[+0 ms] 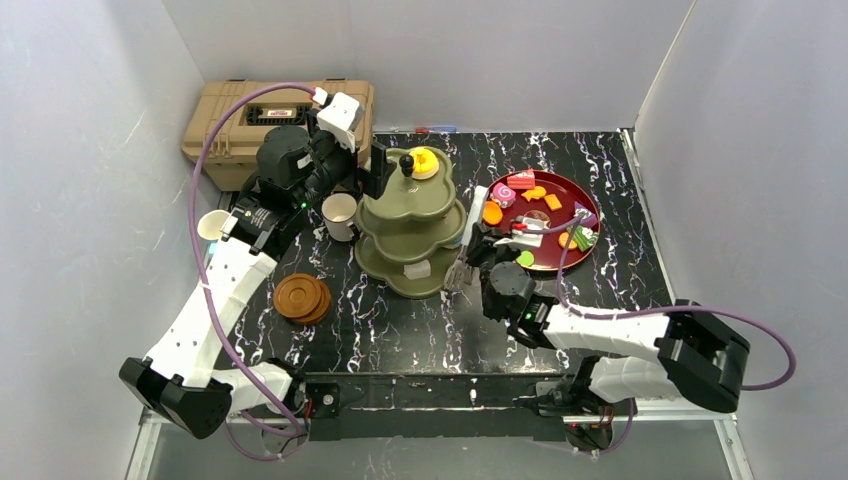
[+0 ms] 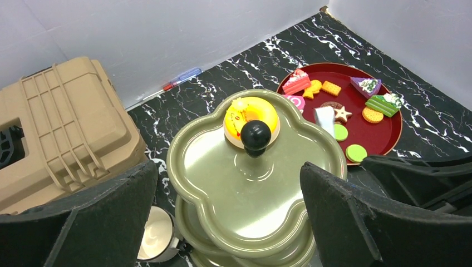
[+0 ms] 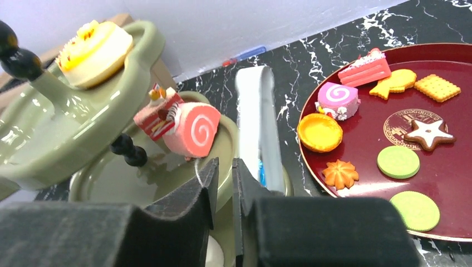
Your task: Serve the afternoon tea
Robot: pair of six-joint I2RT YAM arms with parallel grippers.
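Note:
The green three-tier stand (image 1: 405,205) carries a yellow-topped doughnut (image 2: 251,114) on its top tier. Below, in the right wrist view, sit a red-and-white cake slice (image 3: 158,111) and a pink roll (image 3: 196,130). A small whitish piece (image 1: 417,270) lies on the bottom tier. Pale metal tongs (image 3: 256,105) stand upright at my right gripper, whose fingers are close together on them; their tips look blurred beside the bottom tier. My left gripper is open and empty above and beside the top tier.
A red round tray (image 1: 575,180) at the right holds several toy sweets and biscuits. White mug (image 1: 339,213), brown coasters (image 1: 300,298) and a tan case (image 1: 230,130) stand at left. The front middle of the marble surface is clear.

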